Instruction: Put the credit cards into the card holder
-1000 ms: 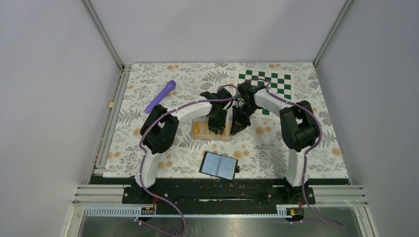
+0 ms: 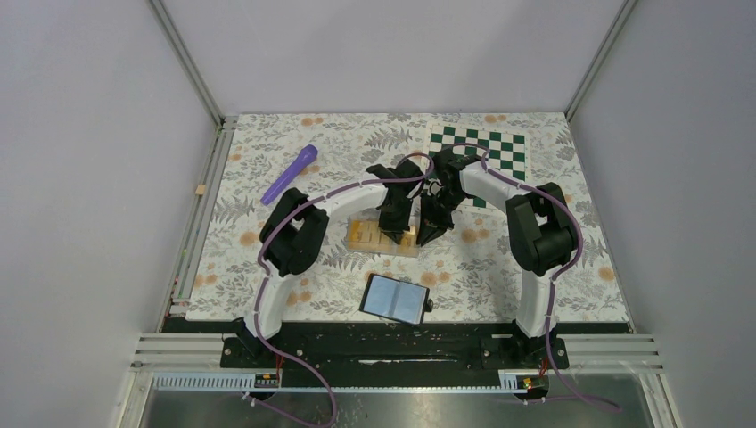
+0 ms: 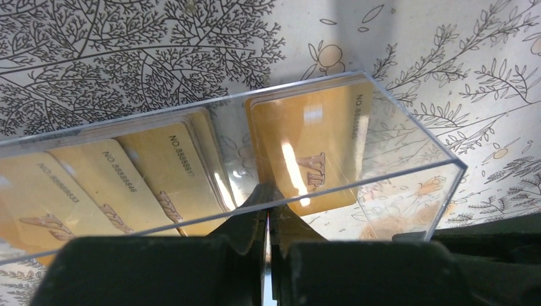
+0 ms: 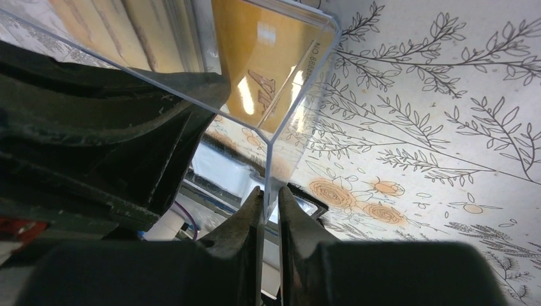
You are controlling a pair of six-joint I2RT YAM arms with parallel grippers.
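Note:
Several gold credit cards (image 3: 159, 162) stand leaning in a clear open box (image 3: 395, 175). A separate group of cards (image 3: 312, 143) rests near the box's right end. Between that group and the rest, the tips of my left gripper are shut at the cards' lower edges; no card shows clearly between its fingers. My right gripper is shut on the upright corner edge of the clear box (image 4: 268, 159). In the top view the card holder (image 2: 395, 299) lies open at the table's front edge, its pale blue pockets facing up.
A purple microphone-shaped object (image 2: 290, 175) lies at the back left. Under the right arm is a green-and-white checkered board (image 2: 506, 153). Bare patterned cloth (image 2: 481, 276) lies right of the card holder.
My left gripper has shifted slightly right along the box. The clear box has also edged a little to the right, and the right gripper has barely moved.

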